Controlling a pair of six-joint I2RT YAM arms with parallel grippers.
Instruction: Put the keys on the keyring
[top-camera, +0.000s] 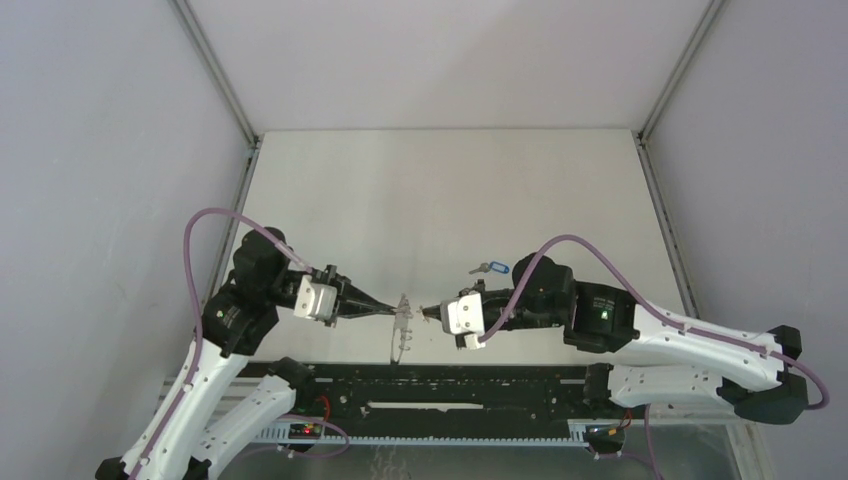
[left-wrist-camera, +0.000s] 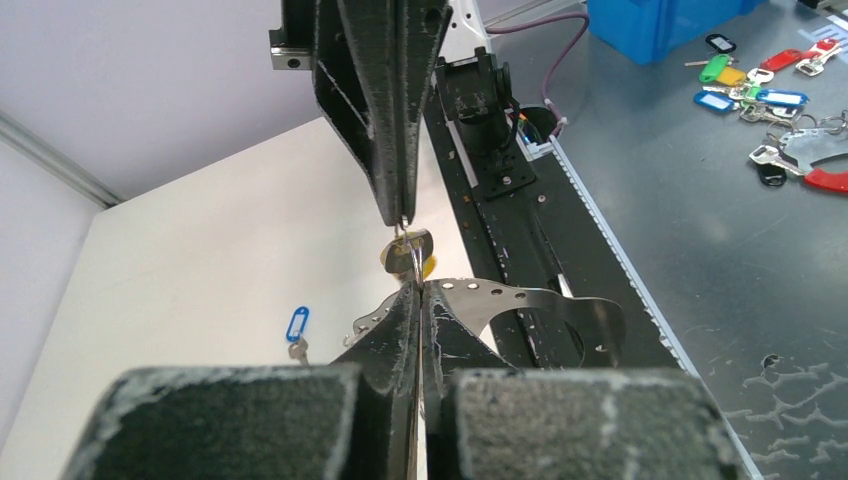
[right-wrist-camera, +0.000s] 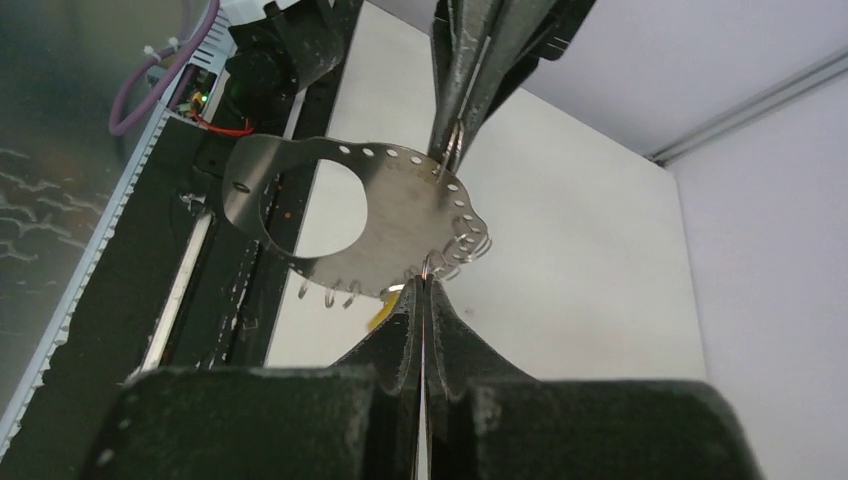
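Note:
The keyring is a perforated metal plate (right-wrist-camera: 395, 205) with a big hole and small wire loops along its edge. In the right wrist view it hangs from the tips of my left gripper (top-camera: 396, 310), shut on its rim or a thin ring there; which one I cannot tell. Facing it closely, my right gripper (top-camera: 423, 312) is shut on a thin ring. From that ring hangs a key with a rounded head (left-wrist-camera: 407, 252), a yellow tag (right-wrist-camera: 383, 310) behind it. Whether this ring touches the plate is unclear.
A key with a blue tag (top-camera: 498, 267) lies on the white table beyond the right arm. In the left wrist view, several tagged keys, another metal keyring plate with a red handle (left-wrist-camera: 828, 180) and a blue bin (left-wrist-camera: 650, 25) are off to the right. Most white tabletop is free.

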